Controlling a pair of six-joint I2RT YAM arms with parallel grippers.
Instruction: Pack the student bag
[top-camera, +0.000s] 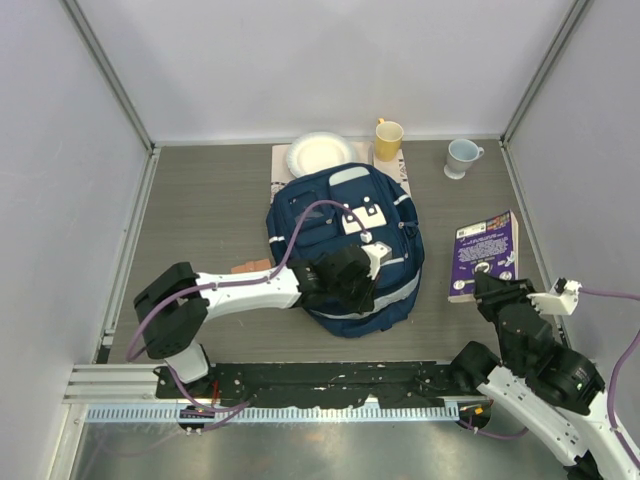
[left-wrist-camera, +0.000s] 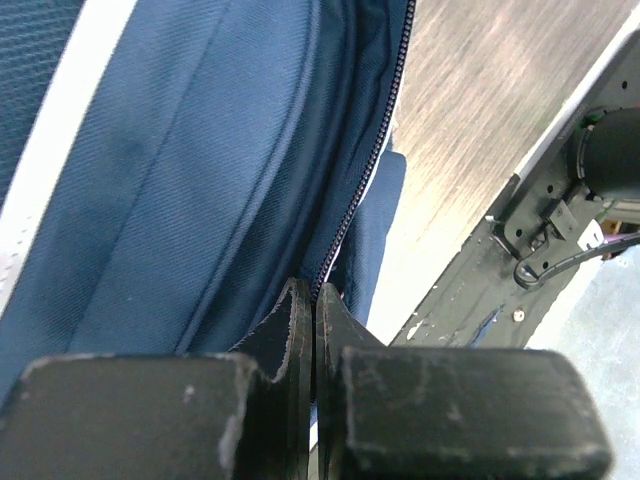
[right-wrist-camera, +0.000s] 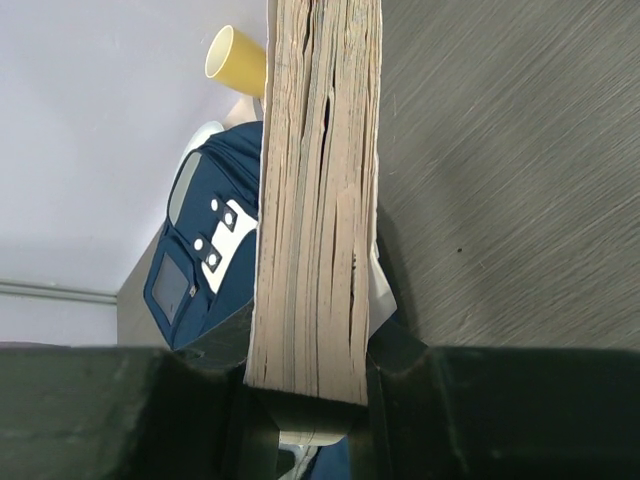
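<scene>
The navy student bag (top-camera: 400, 235) lies flat in the middle of the table, its mouth edge toward the front. At that edge my left gripper (top-camera: 362, 308) is shut on the zippered rim; in the left wrist view the zipper (left-wrist-camera: 372, 160) runs straight into the closed fingertips. A thick purple book (top-camera: 482, 255) hangs right of the bag, with my right gripper (top-camera: 485, 280) shut on it. The book's page edges (right-wrist-camera: 312, 200) fill the middle of the right wrist view, gripped between the pads. The bag's inside is hidden.
Behind the bag sit a white plate (top-camera: 320, 153) and a yellow cup (top-camera: 388, 140); a pale blue cup (top-camera: 461, 157) is at the back right. A brown object (top-camera: 252, 266) lies left of the bag. Walls close in the back and sides.
</scene>
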